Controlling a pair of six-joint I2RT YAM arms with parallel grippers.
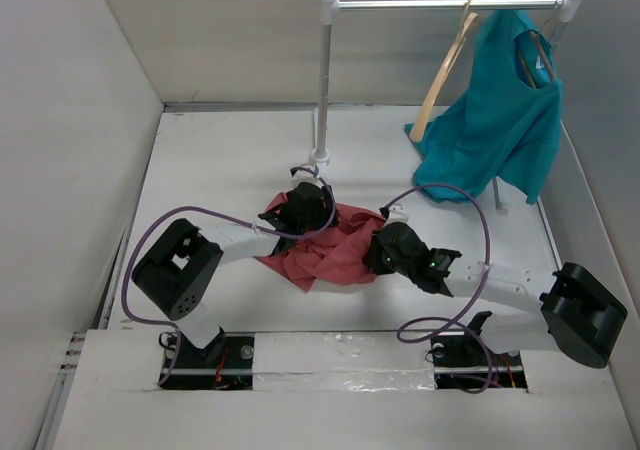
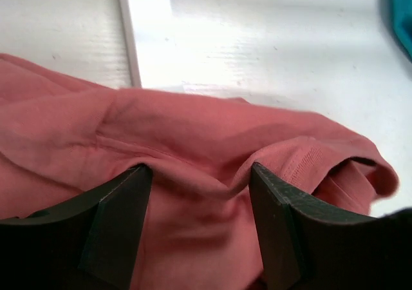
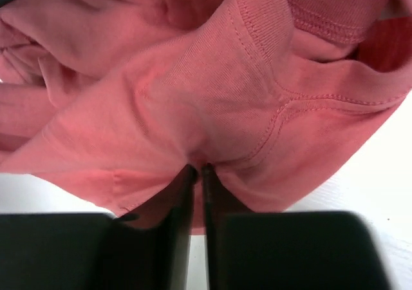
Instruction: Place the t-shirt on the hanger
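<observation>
The red T-shirt (image 1: pixel 340 255) lies crumpled on the white floor, filling most of both wrist views. My left gripper is open down on the shirt, a fold of cloth running between its fingers. My right gripper is on the shirt's right part, its fingertips nearly together on a pinch of cloth; whether they are fully closed is unclear. An empty wooden hanger (image 1: pixel 440 70) hangs on the metal rail (image 1: pixel 450 4) at the back right.
A teal shirt (image 1: pixel 495 120) hangs on the rail right of the empty hanger, reaching the floor. The rack's upright (image 1: pixel 323 90) stands just behind the red shirt. The floor at the back left is clear.
</observation>
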